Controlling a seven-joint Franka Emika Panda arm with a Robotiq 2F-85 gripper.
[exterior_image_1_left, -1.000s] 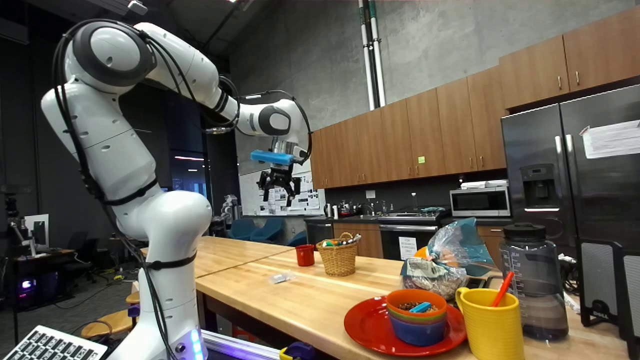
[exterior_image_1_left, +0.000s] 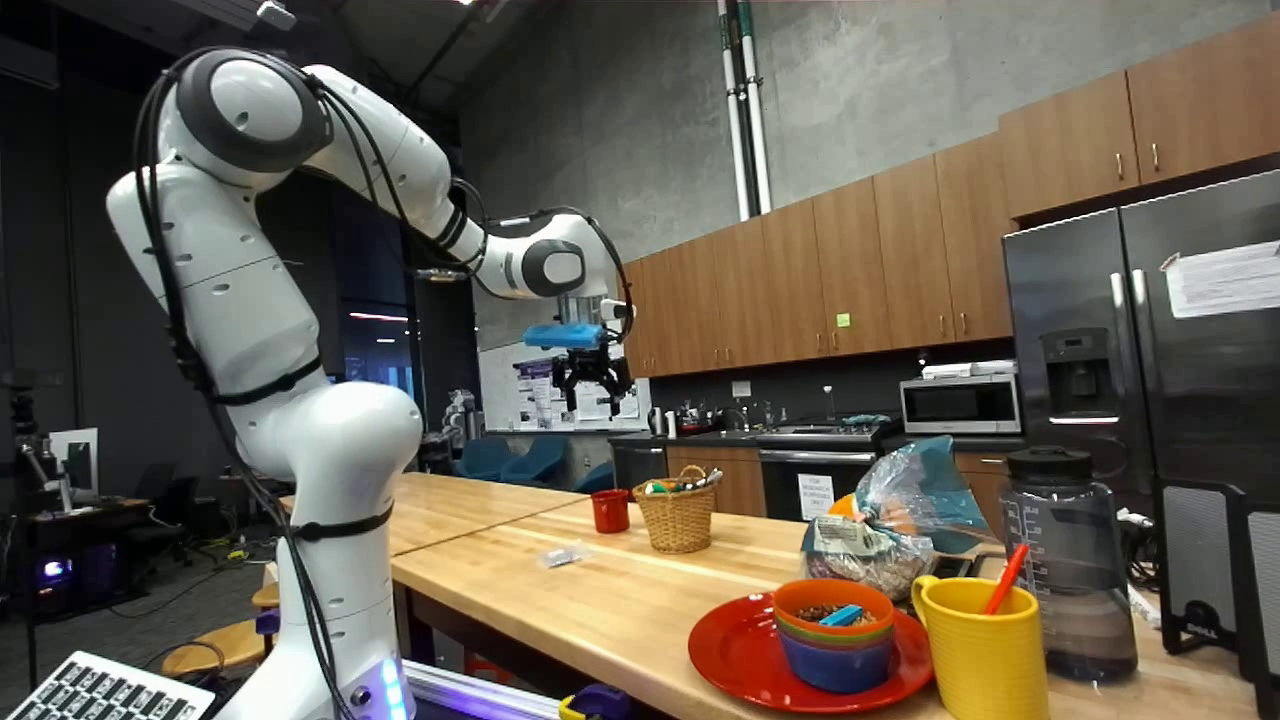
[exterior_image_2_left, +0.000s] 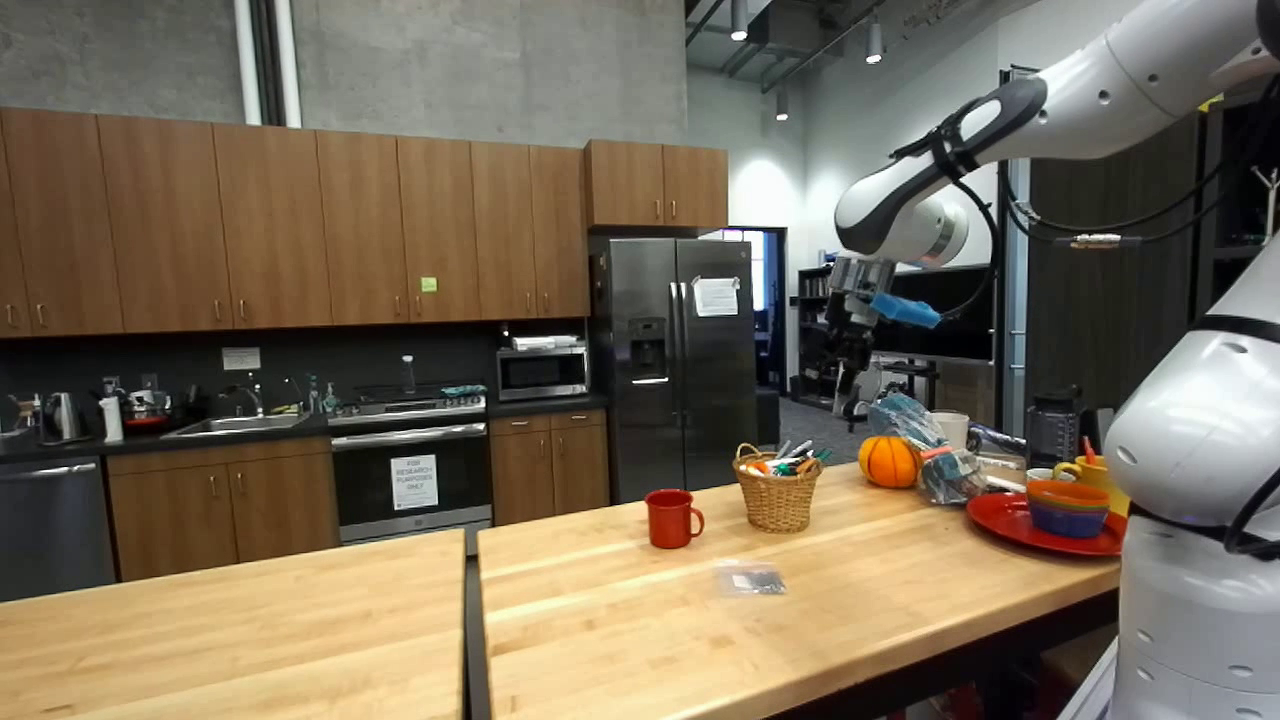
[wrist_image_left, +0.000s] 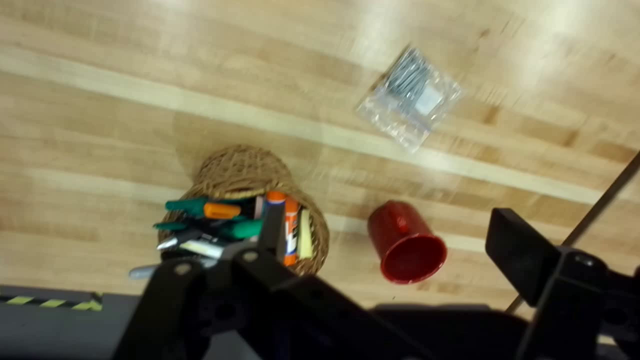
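Note:
High above the wooden table (exterior_image_1_left: 576, 606) hangs my gripper (exterior_image_1_left: 596, 402), open, its black fingers wide apart in the wrist view. No object shows between the fingertips. Below, a red mug (wrist_image_left: 414, 246) stands upright on the table, seen between the two fingers. The wicker basket (wrist_image_left: 240, 168), filled with pens, markers and glue sticks, stands to the mug's left in the wrist view, partly hidden by one finger (wrist_image_left: 274, 228). A small clear bag of metal pieces (wrist_image_left: 411, 96) lies flat on the table, apart from both.
At one end of the table are a red plate (exterior_image_2_left: 984, 518) with stacked bowls (exterior_image_2_left: 1065, 510), a yellow mug (exterior_image_1_left: 984, 648), a water bottle (exterior_image_1_left: 1068, 564), a plastic bag (exterior_image_1_left: 882, 528) and an orange pumpkin (exterior_image_2_left: 889, 462). A gap divides this table from another (exterior_image_2_left: 240, 636).
In exterior view 1 the arm has swung rightward, and the gripper is turned and sits slightly further right and a little lower. The things on the table have not moved.

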